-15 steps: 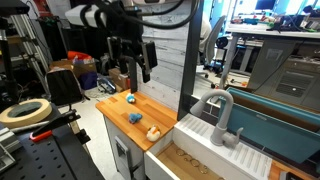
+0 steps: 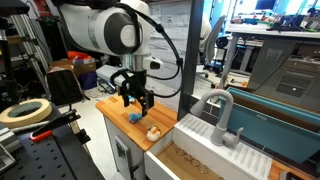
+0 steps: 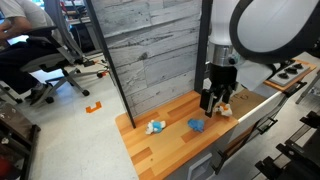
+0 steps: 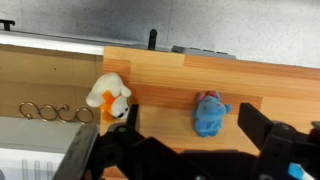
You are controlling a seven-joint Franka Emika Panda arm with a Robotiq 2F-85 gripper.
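My gripper hangs above the wooden counter point(image 4: 165, 72), its two dark fingers wide apart with nothing between them. In the wrist view a blue plush toy point(image 4: 209, 116) lies ahead of the gap, nearer the right finger. A white-and-orange plush toy point(image 4: 110, 97) is beyond the left finger, close to the drawer side. Exterior view 2 has the blue toy point(image 3: 196, 125) on the wood below and left of the fingertips. A third toy, light blue and white point(image 3: 155, 127), sits farther along the counter; in the wrist view only a bright blue bit shows at the lower right.
An open drawer point(image 2: 190, 171) with several metal rings borders the counter. Beyond it are a grey faucet point(image 2: 222, 98) and white drain rack point(image 2: 232, 148). A grey wooden panel point(image 3: 166, 75) rises along the counter's back edge.
The arm has come down over the counter, bringing the gripper closer to the toys. It remains open, and the toys have stayed in place.
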